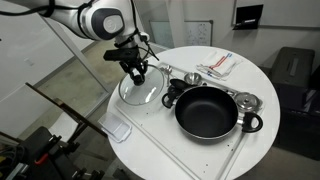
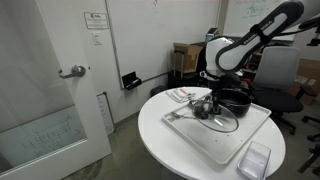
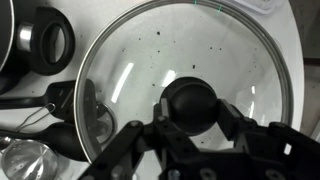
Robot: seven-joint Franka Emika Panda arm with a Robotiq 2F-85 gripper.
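A clear glass lid (image 1: pixel 143 92) with a metal rim is at the left side of the white tray, and its black knob (image 3: pixel 190 103) sits between the fingers of my gripper. The fingers are shut on that knob. In exterior view 2 the lid (image 2: pixel 222 122) looks tilted and raised over the tray. To its right in exterior view 1 stands a large black pan (image 1: pixel 206 112), open at the top, with a handle on each side.
The white tray (image 1: pixel 160 128) lies on a round white table (image 1: pixel 150 158). Dark utensils (image 3: pixel 35 103) and a metal strainer (image 3: pixel 28 160) lie near the lid. A small metal pot (image 1: pixel 247 102), a cloth (image 1: pixel 218 65) and a clear container (image 1: pixel 116 128) are around it.
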